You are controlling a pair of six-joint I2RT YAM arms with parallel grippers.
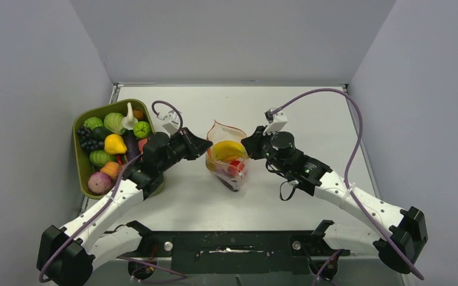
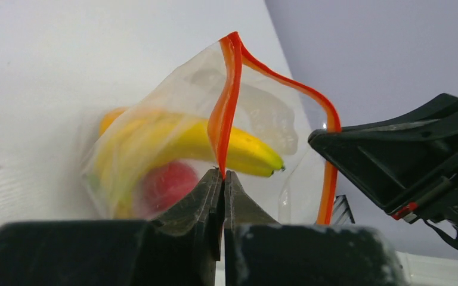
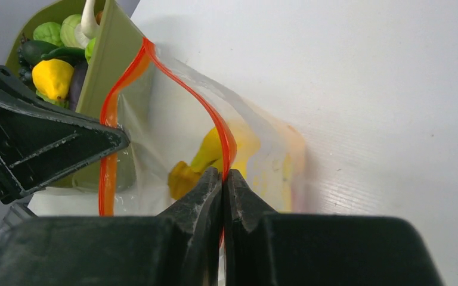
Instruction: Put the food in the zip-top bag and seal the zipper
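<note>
Between my two grippers hangs the clear zip top bag (image 1: pixel 226 132), its orange-edged mouth spread open. Inside it are yellow bananas (image 2: pixel 188 140) and a round red food item (image 2: pixel 168 183), and a dark item shows low down in the top view. My left gripper is shut on one side of the orange rim (image 2: pixel 226 101); the thin edge runs in between its fingertips. On the opposite side, my right gripper is shut on the rim too, with the orange strip (image 3: pixel 223 134) entering between its tips.
A green bin (image 1: pixel 79 158) heaped with produce stands at the left, partly under the left arm. White table (image 1: pixel 298 131) lies bare behind the bag and to its right. Walls rise at the back and both sides.
</note>
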